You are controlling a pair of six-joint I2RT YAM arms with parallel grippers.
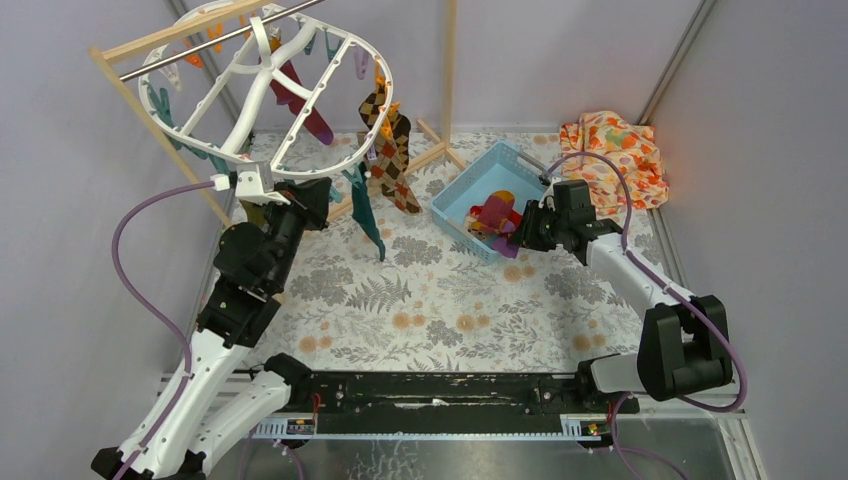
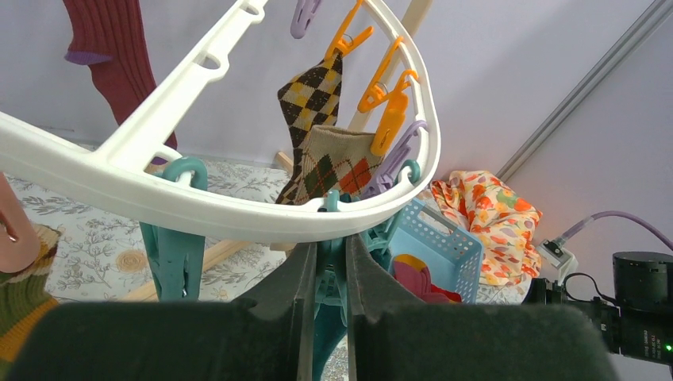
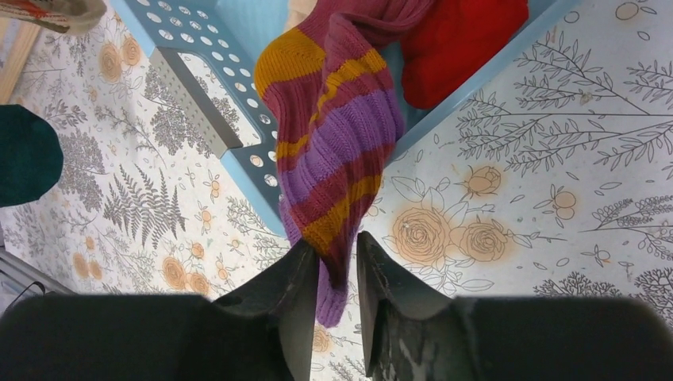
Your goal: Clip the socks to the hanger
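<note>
The white round hanger (image 2: 119, 159) carries coloured clips with socks, among them an argyle sock (image 2: 333, 163) and a teal sock (image 1: 365, 215). My left gripper is shut on a teal clip at the hanger's ring. My right gripper is low at the near edge of the blue basket (image 1: 450, 220), its fingers slightly apart around the end of a purple, red and yellow striped sock (image 3: 341, 135), which drapes over the rim. Whether it grips the sock is unclear. A red sock (image 3: 460, 48) lies in the basket.
A floral orange cloth (image 1: 615, 160) is heaped at the back right. The wooden stand (image 1: 450, 70) holds the hanger. The patterned floor in front of the basket is clear.
</note>
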